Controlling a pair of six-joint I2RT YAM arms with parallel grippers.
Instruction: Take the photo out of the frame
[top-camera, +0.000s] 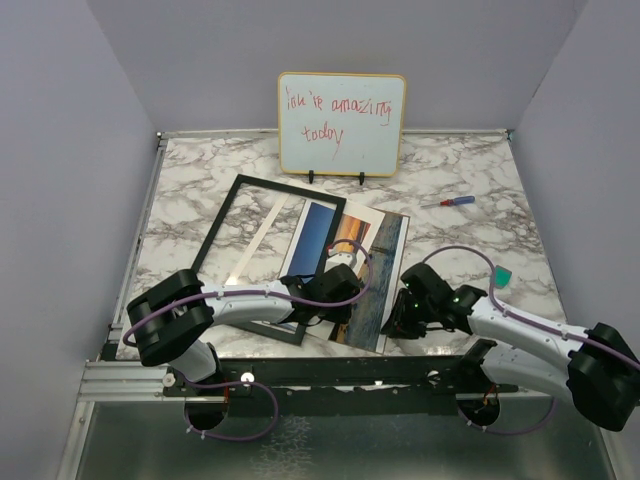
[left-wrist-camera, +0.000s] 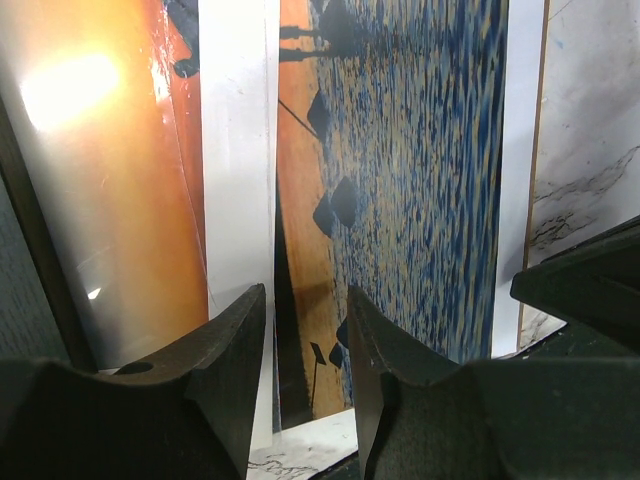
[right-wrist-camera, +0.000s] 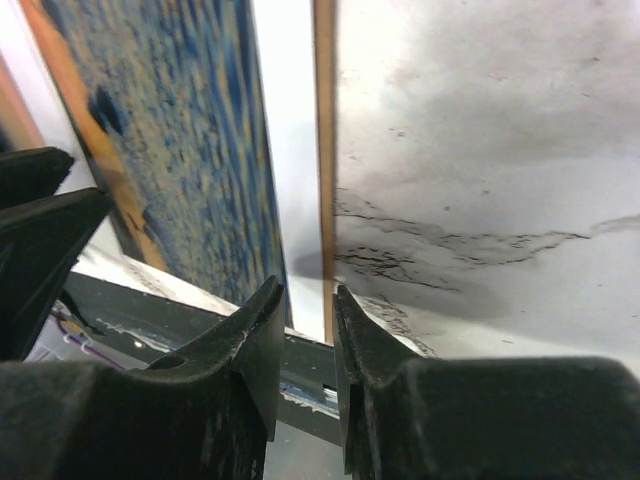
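A black picture frame (top-camera: 212, 238) lies on the marble table at left. The photo (top-camera: 377, 290), with white borders and a dark water panel, lies flat, slanted, sticking out past the frame's right bar. Its blue panel (top-camera: 312, 238) shows inside the frame. My left gripper hangs over the photo's near part, partly open, its fingers above the white strip and the water panel with nothing held. At the photo's right near corner my right gripper is shut on its white-bordered edge.
A whiteboard (top-camera: 341, 122) with red writing stands at the back. A screwdriver (top-camera: 457, 201) and a green piece (top-camera: 502, 276) lie on the right. Marble to the right of the photo is mostly clear. The table's front edge runs close to both grippers.
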